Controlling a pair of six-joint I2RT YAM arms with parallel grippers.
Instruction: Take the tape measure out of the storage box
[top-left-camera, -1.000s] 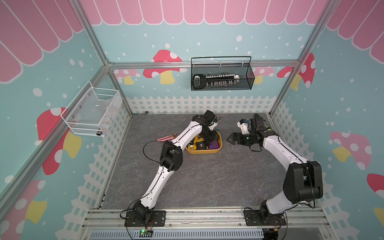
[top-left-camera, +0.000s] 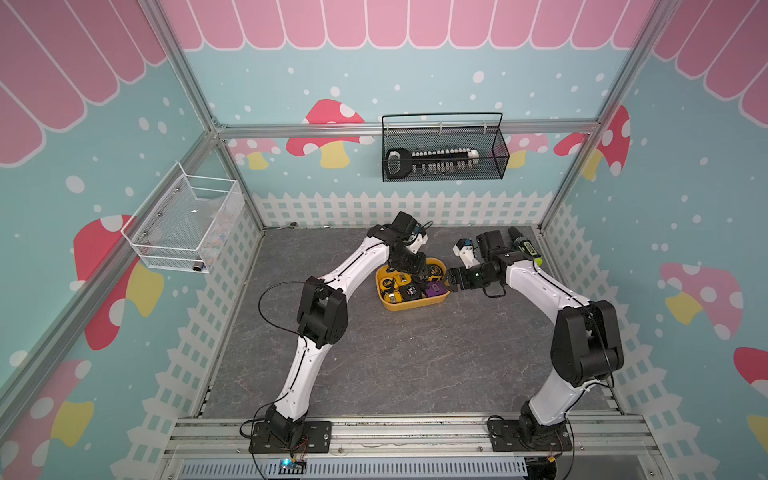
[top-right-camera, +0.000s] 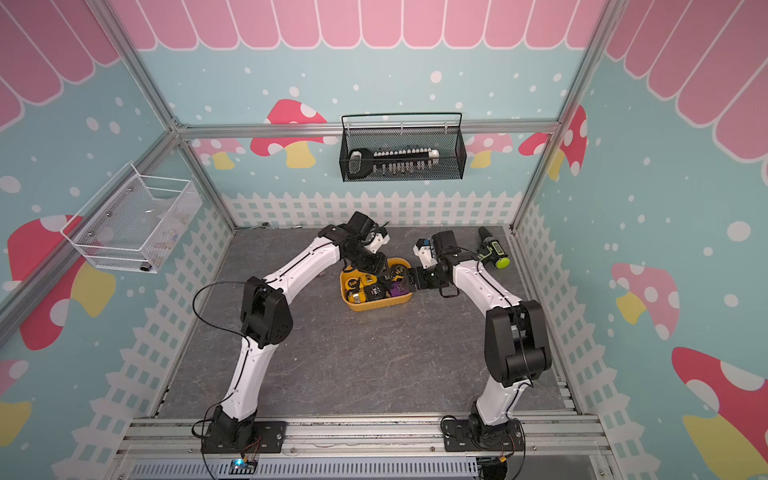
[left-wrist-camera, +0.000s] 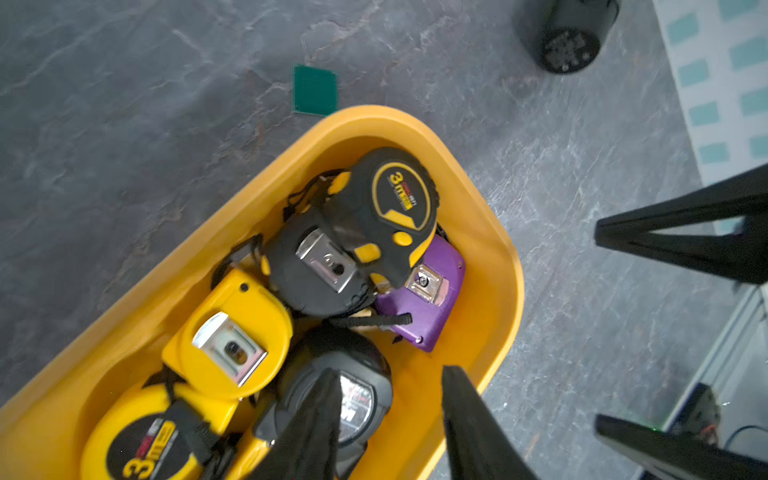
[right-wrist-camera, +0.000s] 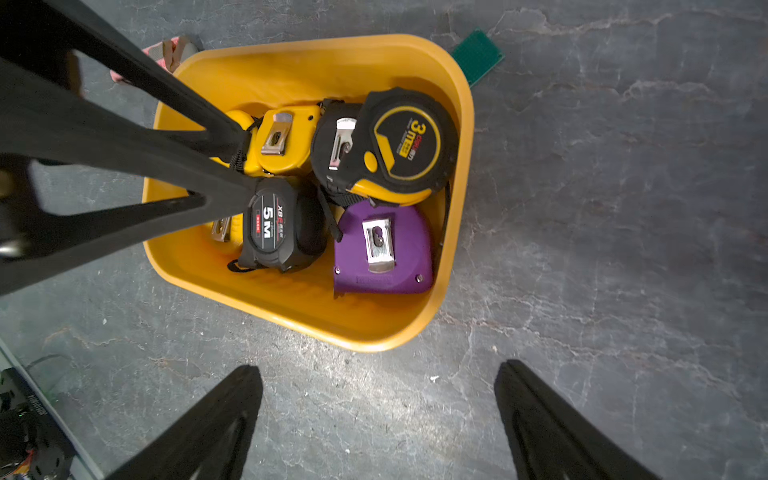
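The yellow storage box (top-left-camera: 412, 305) stands mid-table, holding several tape measures. In the right wrist view, a purple tape measure (right-wrist-camera: 356, 264) sits in its right end, partly under a black-and-yellow one (right-wrist-camera: 424, 160). A black tape measure (right-wrist-camera: 268, 224) and a yellow one (right-wrist-camera: 289, 148) lie further left. My left gripper is over the box, part open, nothing held between its fingers; one finger overlaps the black tape measure in the left wrist view. Just beyond the box's right end, my right gripper is wide open and empty.
A green-and-black drill (top-right-camera: 493, 248) lies at the back right. Close to the box is a small green square (right-wrist-camera: 477, 56) on the table. A red-handled tool (right-wrist-camera: 164, 54) shows past the box's far side. The front of the table is clear.
The box has shifted right and turned slightly. Over the last second my left arm has moved back and left, now covering the red tool, while my right gripper has come left to the box's end.
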